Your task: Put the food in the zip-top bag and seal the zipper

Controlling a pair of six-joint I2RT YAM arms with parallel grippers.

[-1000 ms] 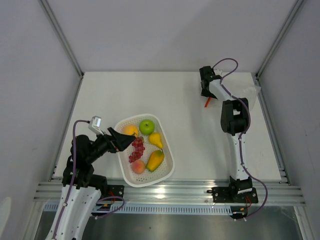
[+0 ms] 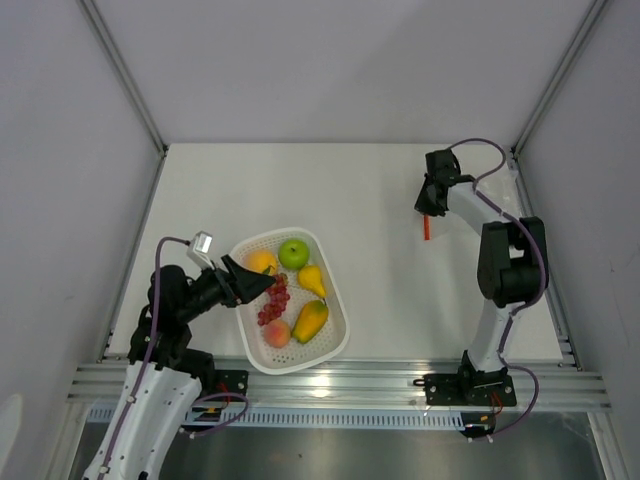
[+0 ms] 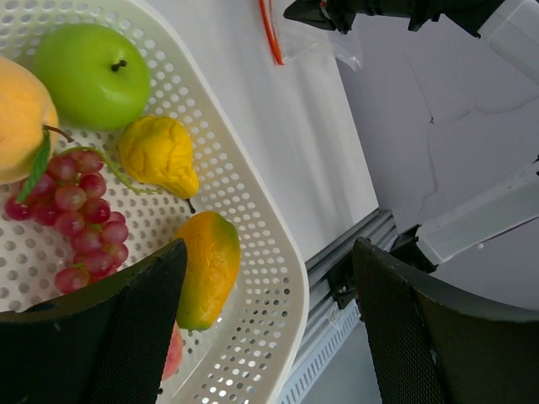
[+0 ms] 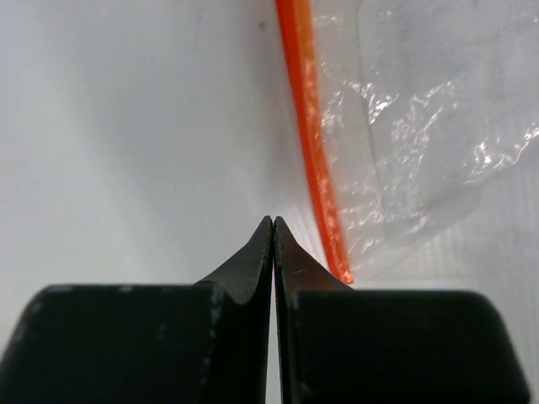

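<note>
A clear zip bag (image 4: 429, 126) with a red zipper strip (image 4: 316, 160) lies flat at the right of the table. My right gripper (image 2: 428, 208) is shut low beside the strip, with nothing visible between its fingers. My left gripper (image 2: 252, 280) hangs part open over the white perforated basket (image 2: 335, 290). The basket holds a green apple (image 3: 93, 80), a yellow pear (image 3: 160, 156), a mango (image 3: 206, 269), red grapes (image 3: 80, 202), a peach (image 2: 277, 334) and an orange fruit (image 2: 258, 261).
The white table (image 2: 350, 200) is clear in the middle and at the back left. Walls and metal rails border it on the back and sides.
My right gripper has moved toward the front and right along with the visible red strip, which sits nearer the front edge. The left arm shows almost no movement.
</note>
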